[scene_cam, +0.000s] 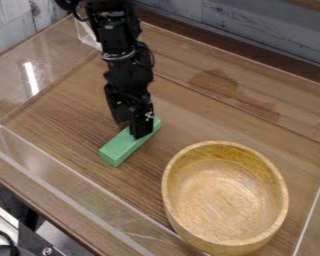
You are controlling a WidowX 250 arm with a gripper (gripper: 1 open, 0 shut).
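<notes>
A green rectangular object [123, 147] lies diagonally on the wooden table, left of a cream oval bowl [224, 195]. My black gripper [131, 122] hangs down from the top of the view over the upper end of the green object. Its fingertips are dark and small, and whether they touch the object is hard to tell.
The wooden table [243, 90] is clear at the upper right and at the left. The bowl fills much of the lower right. A white item [87, 30] stands at the top left edge. Dark cables show at the lower left corner.
</notes>
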